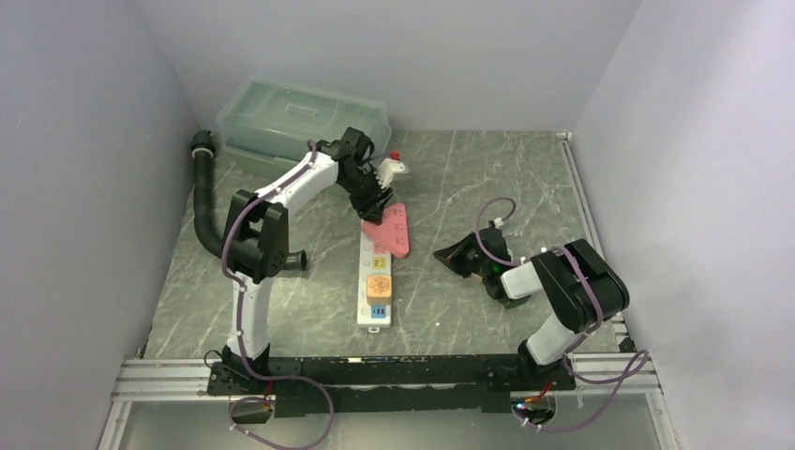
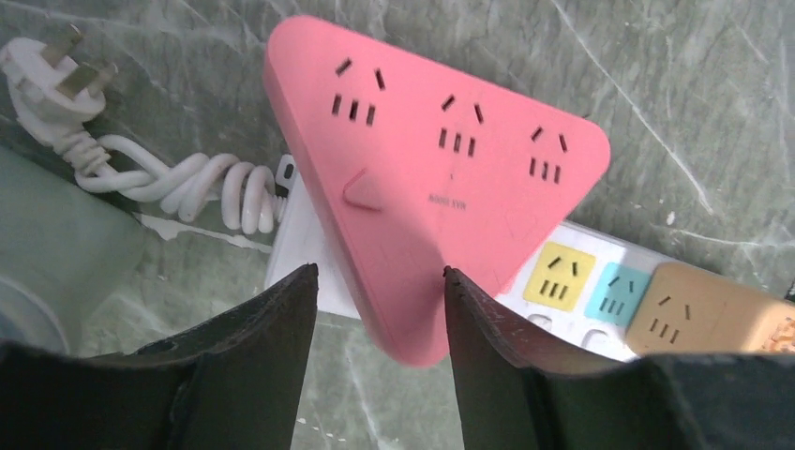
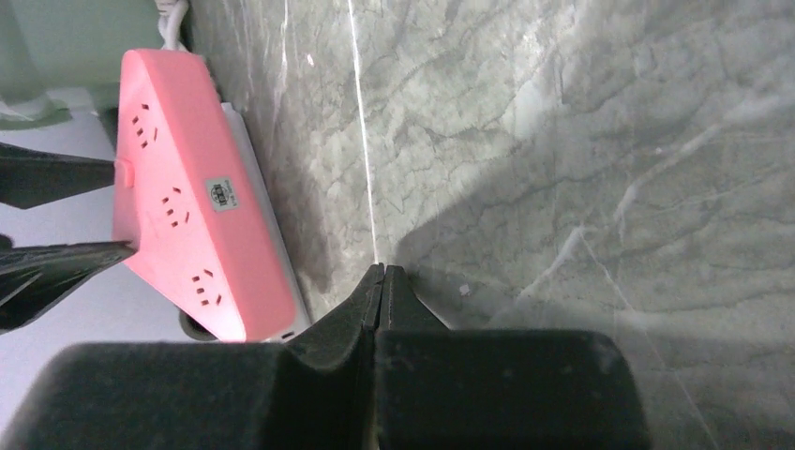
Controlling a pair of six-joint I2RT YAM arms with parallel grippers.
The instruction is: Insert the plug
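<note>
The pink triangular adapter plug (image 1: 397,230) lies over the upper end of the white power strip (image 1: 373,314). How deep its prongs sit cannot be seen. In the left wrist view the fingers of my left gripper stand apart on either side of the pink plug's near corner (image 2: 412,319), with a gap showing at the left finger. From the right wrist view, the pink plug (image 3: 202,216) rests along the strip's body. My right gripper is shut with nothing between its fingertips, off to the right of the strip.
An orange cube plug (image 1: 379,289) occupies the strip's lower part. The strip's white corded plug (image 2: 56,89) and coiled cord (image 2: 202,183) lie beside a green translucent box (image 1: 305,117). A black pipe (image 1: 204,202) curves at the left. Table between strip and right gripper is bare.
</note>
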